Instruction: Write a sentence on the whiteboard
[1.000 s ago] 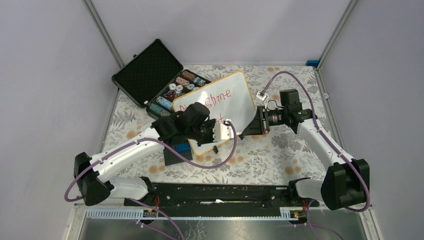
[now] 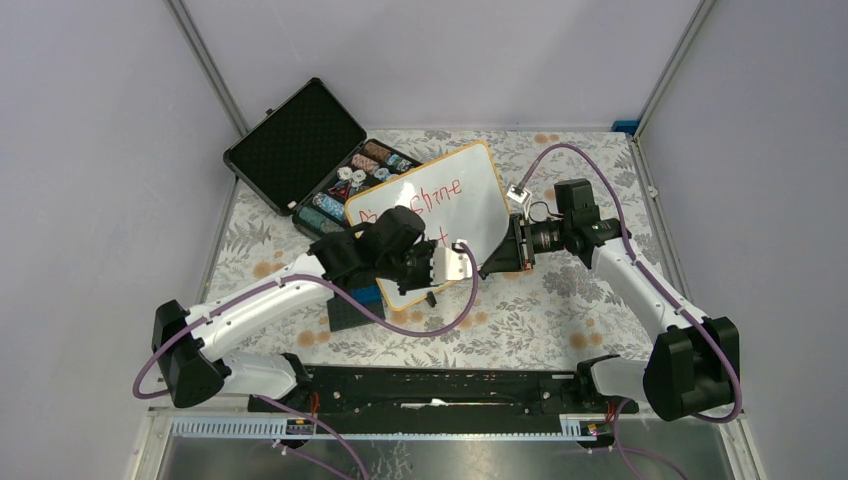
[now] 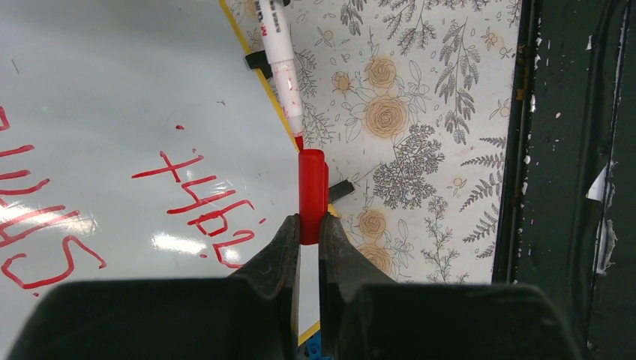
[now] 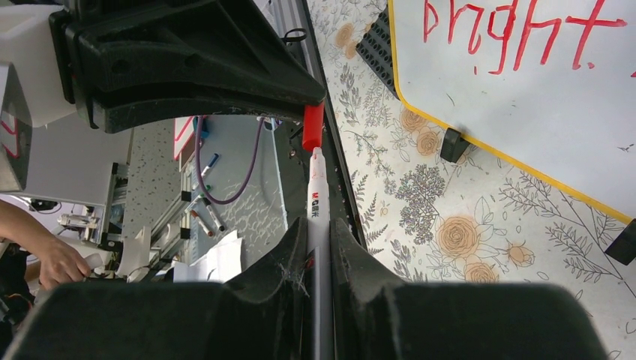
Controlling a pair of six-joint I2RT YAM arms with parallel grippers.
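Note:
In the left wrist view my left gripper is shut on a red marker cap (image 3: 312, 187). A white marker (image 4: 319, 191) stands in my right gripper, which is shut around its barrel. The marker's red tip (image 3: 299, 141) is right at the cap's mouth, roughly in line with it; whether it has entered cannot be told. Both are held over the front edge of the whiteboard (image 2: 470, 215), which lies tilted on the table. Red handwriting (image 3: 199, 202) on the board includes "Shine" and "bright". In the top view the left arm covers part of the writing.
An open black case (image 2: 300, 145) with coloured items stands at the back left. A dark studded pad (image 2: 345, 316) lies by the board's front left corner. Black clips (image 4: 453, 145) jut from the board's yellow edge. The floral cloth (image 2: 590, 310) is clear at front right.
The left arm has shifted slightly to the right, toward the right gripper. The right arm has moved only a little, if at all. The board and its writing look unchanged.

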